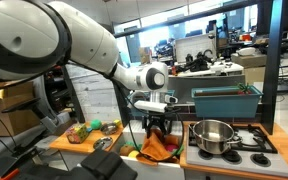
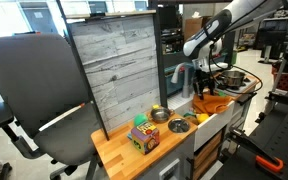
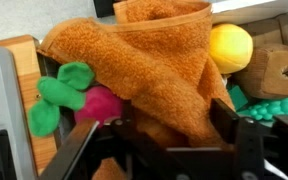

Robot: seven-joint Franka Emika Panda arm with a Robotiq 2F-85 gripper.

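An orange towel (image 1: 160, 150) lies bunched in the open drawer (image 1: 184, 167), partly over its other contents. It is also visible in exterior view 2 as an orange towel (image 2: 212, 104). My gripper is down at the cloth, pointing into the drawer. In the wrist view its two dark fingers stand apart, with folds of the orange towel (image 3: 134, 62) between and beyond them. Their tips press close to the fabric, and whether both touch it I cannot tell.
Around the towel lie a green-and-pink toy (image 3: 66, 95), a yellow ball (image 3: 230, 47), a brown block (image 3: 273, 72) and a bumpy green object (image 3: 276, 108). A steel pot (image 1: 212, 134) stands on the stove (image 1: 252, 152) to the right. A colourful box (image 2: 144, 137) and metal bowls (image 2: 161, 114) occupy a counter.
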